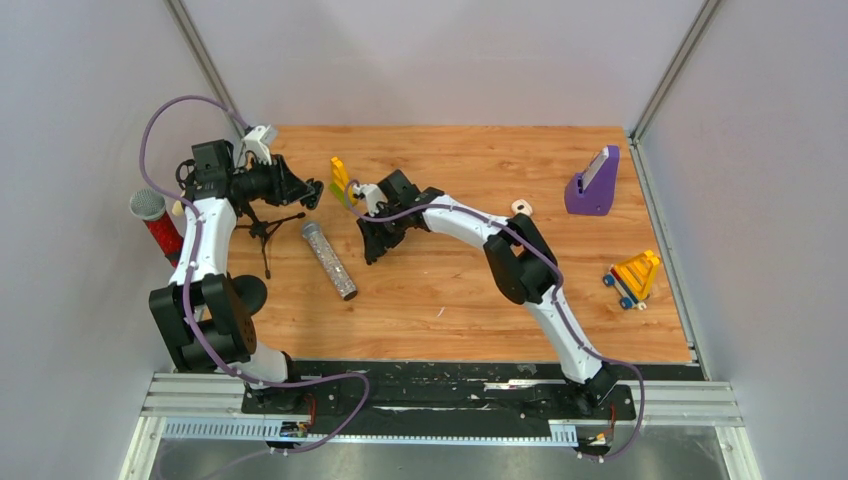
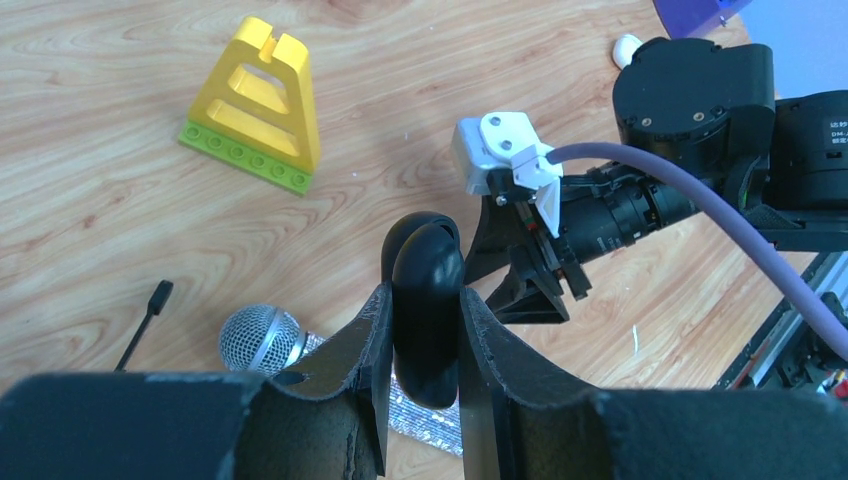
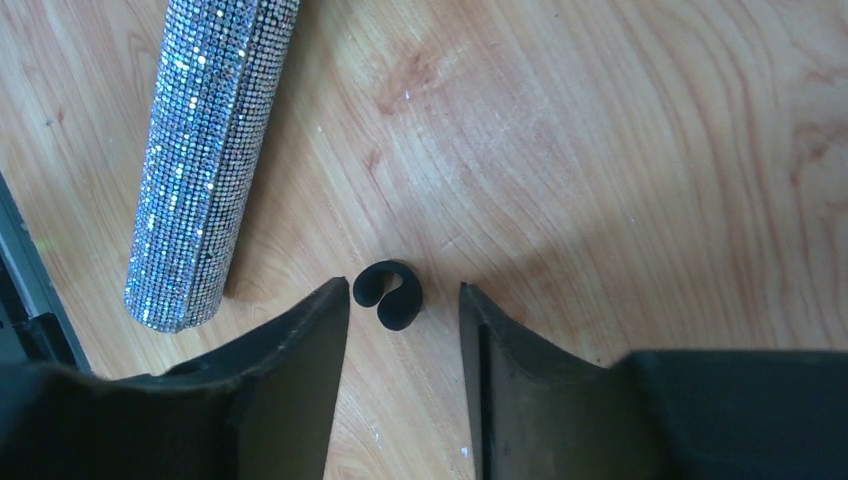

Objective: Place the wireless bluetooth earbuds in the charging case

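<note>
In the left wrist view my left gripper is shut on a glossy black case (image 2: 425,320), held above the table at the left. In the right wrist view a small black earbud (image 3: 398,305) lies on the wood, just beyond and between the fingertips of my open right gripper, which points down over it. In the top view the right gripper (image 1: 376,245) hides that earbud. Whether the case holds anything cannot be seen.
A glittery microphone (image 1: 328,260) lies left of the earbud. A yellow-green toy (image 1: 341,180) stands behind, a tripod and red microphone (image 1: 163,232) at the left. A purple object (image 1: 588,195) and yellow toy (image 1: 635,275) sit at the right; the front middle is clear.
</note>
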